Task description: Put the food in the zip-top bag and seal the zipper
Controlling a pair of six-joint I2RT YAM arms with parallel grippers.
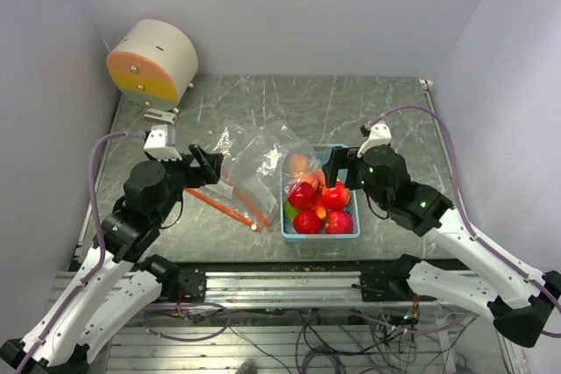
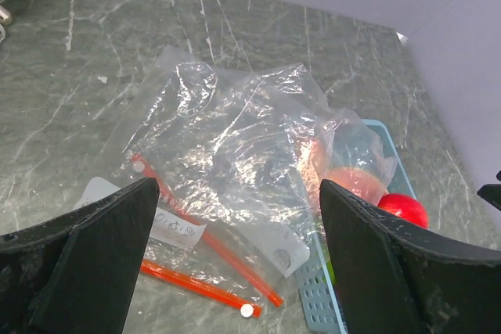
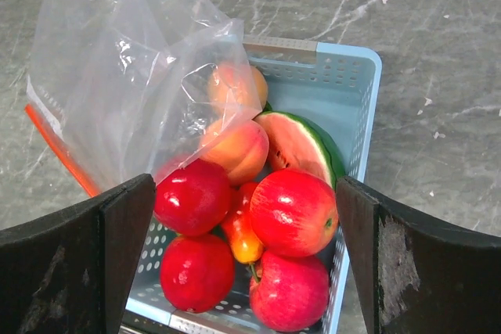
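Note:
A clear zip bag (image 1: 250, 159) with orange zipper strips (image 2: 235, 267) lies flat on the counter, its upper part draped over the left of a blue basket (image 3: 348, 68). The basket holds several red apples (image 3: 293, 213), peaches (image 3: 239, 150), a watermelon slice (image 3: 290, 142) and an orange pepper (image 3: 239, 232); some fruit shows through the plastic. My left gripper (image 1: 207, 169) is open above the counter at the bag's left, nothing between its fingers. My right gripper (image 1: 337, 166) is open over the basket, its fingers above the fruit and holding nothing.
A cream cylindrical object with orange and yellow end (image 1: 149, 67) stands at the back left. The counter (image 1: 298, 102) is clear behind the bag and right of the basket. Walls enclose the back and sides; a metal rail runs along the front edge.

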